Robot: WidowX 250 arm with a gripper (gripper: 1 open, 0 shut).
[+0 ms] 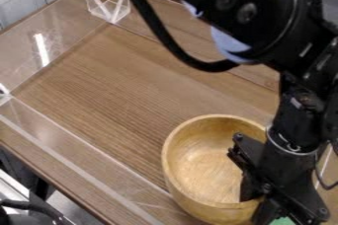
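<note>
A yellow-tan bowl point(199, 160) sits upright near the front right of the wooden surface. My black gripper point(259, 191) is at the bowl's right rim, shut on it, with its fingertips partly hidden. A small green thing point(284, 220) shows under the gripper at the bottom edge.
The wooden surface point(113, 91) is clear at left and centre, bordered by a transparent edge strip. A clear plastic piece point(109, 4) stands at the back left. Black cables lie beyond the near left edge.
</note>
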